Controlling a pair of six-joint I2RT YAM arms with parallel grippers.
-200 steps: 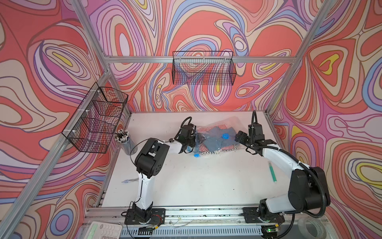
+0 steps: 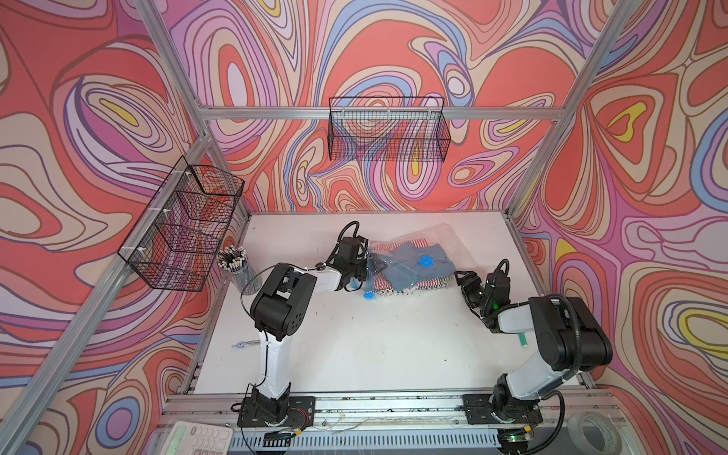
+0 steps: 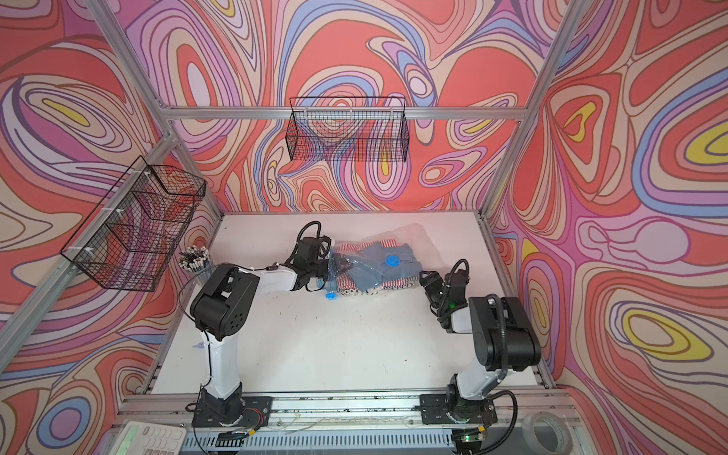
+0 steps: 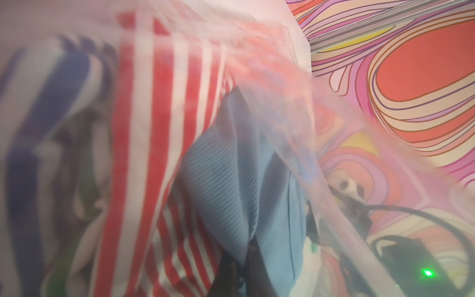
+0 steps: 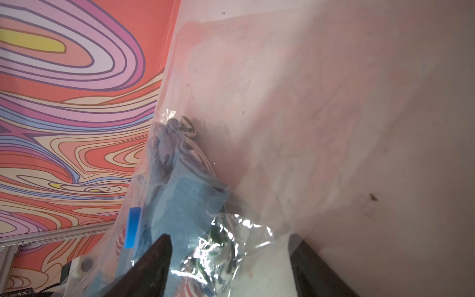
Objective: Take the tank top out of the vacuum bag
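Observation:
A clear vacuum bag (image 2: 453,241) lies on the back half of the table with clothes inside. Light blue ribbed cloth, seemingly the tank top (image 4: 222,173), lies over red-and-white striped fabric (image 4: 158,113). In the left wrist view, its folds gather between the tips of my left gripper, which is shut on it inside the bag's left end. My right gripper stands with its fingers apart at the bag's right front corner; clear film and more blue cloth (image 5: 185,198) show beyond it, and I see nothing pinched. The left fingertips are hidden in both top views.
A blue valve cap (image 2: 426,261) sits on the bag, and a blue slider (image 2: 369,295) lies at its front left corner. A glass of thin sticks (image 2: 241,274) stands far left. Free table (image 2: 386,345) lies in front. Wire baskets (image 2: 389,136) hang behind and at left.
My left gripper and the bag have shifted slightly left. The right gripper has come forward, away from the bag's right edge, and its arm has bent differently.

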